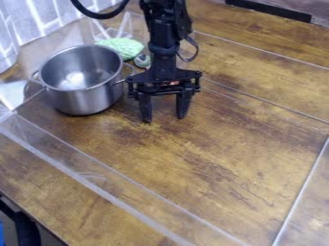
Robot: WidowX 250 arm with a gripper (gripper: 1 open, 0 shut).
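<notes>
My black gripper (pixel 164 104) hangs low over the wooden table (pixel 206 173) at the upper middle, just right of a large steel pot (pixel 80 77). Its arm rises to the top of the frame with a cable looped beside it. The fingers are dark and small; they are open and hold nothing. A pale green cloth (pixel 118 47) lies behind the pot, left of the arm.
A white crumpled item (pixel 13 93) sits at the left edge beside the pot. A light curtain-like surface is at the upper left. The right and front of the table are bare wood.
</notes>
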